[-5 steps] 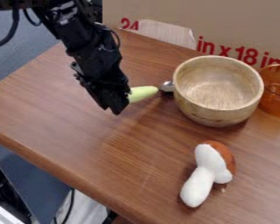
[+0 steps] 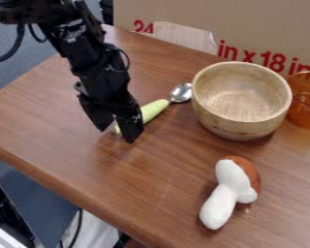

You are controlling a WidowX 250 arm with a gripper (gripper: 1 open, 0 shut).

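My black gripper [image 2: 119, 124] is low over the table at centre-left, its fingertips around or just over the left part of a pale green-yellow elongated object [image 2: 150, 112]. Whether the fingers grip it is unclear, as the gripper hides that end. The object is the handle of a silver-headed spoon, its head beside a pale wooden bowl [image 2: 242, 111].
A mushroom-shaped toy [image 2: 225, 201] lies at the front right. An orange transparent container [image 2: 304, 107] stands right of the bowl, with a cardboard box [image 2: 248, 29] behind. The left table area is bare; its edge runs along the lower left.
My gripper has moved down and slightly left, uncovering more of the spoon. The other things are unmoved.
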